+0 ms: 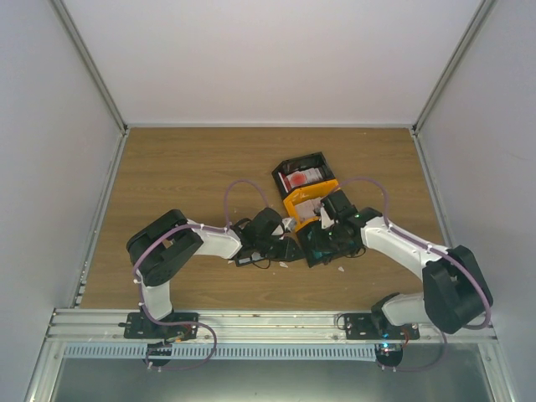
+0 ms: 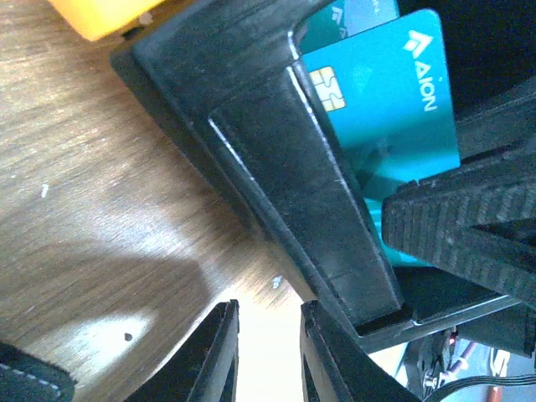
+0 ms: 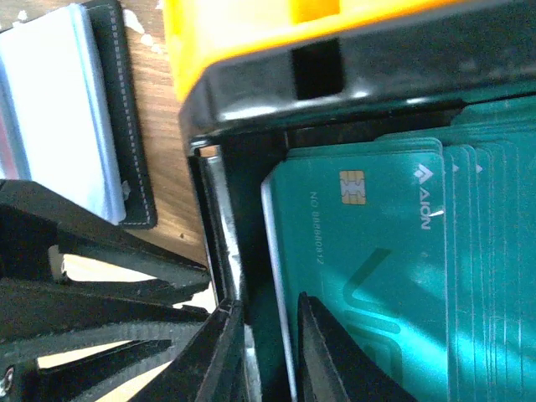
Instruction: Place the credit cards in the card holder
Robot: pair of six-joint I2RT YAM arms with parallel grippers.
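Note:
Teal AION cards (image 3: 360,251) stand stacked in the black bin (image 2: 285,184). My right gripper reaches into this bin with its fingers part open. The front card's left edge runs between those fingers, with one fingertip (image 3: 310,322) against or just before its face; no grip shows. At the bin's left side is my left gripper, low over the table. A gap shows between its fingers with only bright glare in it, so I cannot tell whether anything is held. The black stitched card holder (image 3: 134,126), with pale cards inside, lies left of the bin.
Behind the bin stand a yellow bin (image 1: 289,203) with pale cards and a black bin (image 1: 277,172) with red and white cards. The wooden table (image 1: 176,167) is clear at the back left. Both grippers are close together.

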